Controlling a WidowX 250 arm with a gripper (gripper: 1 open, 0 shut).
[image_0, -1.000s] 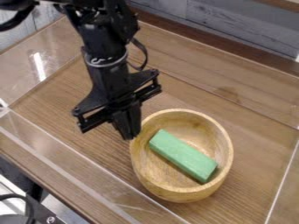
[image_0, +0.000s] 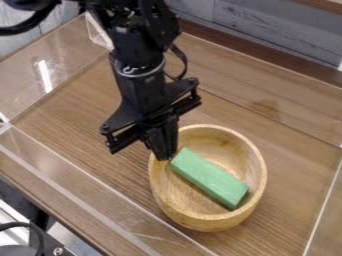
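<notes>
A round light-wood bowl (image_0: 187, 208) sits on the wooden table at the lower middle right, holding a green rectangular block (image_0: 210, 178) lying diagonally inside it. My black gripper (image_0: 163, 152) points down at the bowl's upper-left rim, its tip at or just over that rim, left of the block. It looks shut, with nothing visible between its fingers; whether the tip touches the rim I cannot tell.
The wooden table (image_0: 274, 110) is mostly clear behind and to the right of the bowl. Clear plastic edges run along the left and front, a pale wall stands at the back, and a black cable lies at the lower left.
My gripper has shifted slightly over the last second, staying at the bowl's upper-left rim. The bowl and green block look unmoved.
</notes>
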